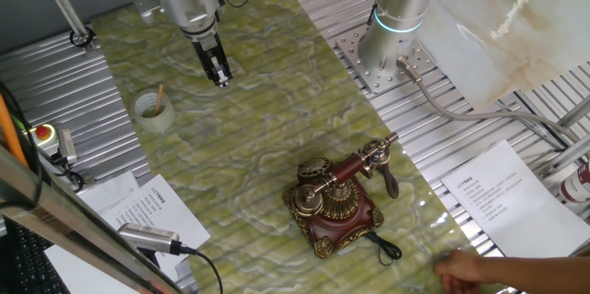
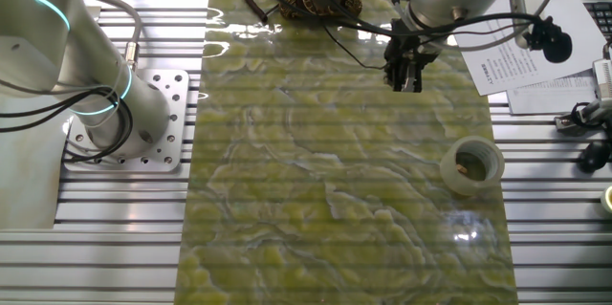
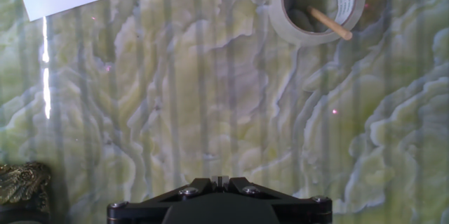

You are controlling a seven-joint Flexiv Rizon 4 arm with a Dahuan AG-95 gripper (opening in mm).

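My gripper [image 1: 222, 82] hangs above the green marbled mat, its fingers together and nothing showing between them; in the wrist view the gripper looks shut too. A roll of clear tape [image 1: 154, 114] lies on the mat to the left of it in exterior view 1, with a thin wooden stick [image 1: 159, 99] leaning in its hole. The wrist view has the tape roll [image 3: 280, 13] at the upper right, apart from the fingers. An ornate dark-red and brass telephone [image 1: 336, 204] stands farther down the mat, its handset [image 1: 348, 167] lying across the top, one end sticking out.
A person's hand [image 1: 458, 269] rests at the mat's lower right edge. Printed papers [image 1: 516, 202] lie to the right, others [image 1: 138, 211] to the left beside a grey camera [image 1: 149, 237]. Between gripper and telephone the mat [image 1: 263, 119] is bare.
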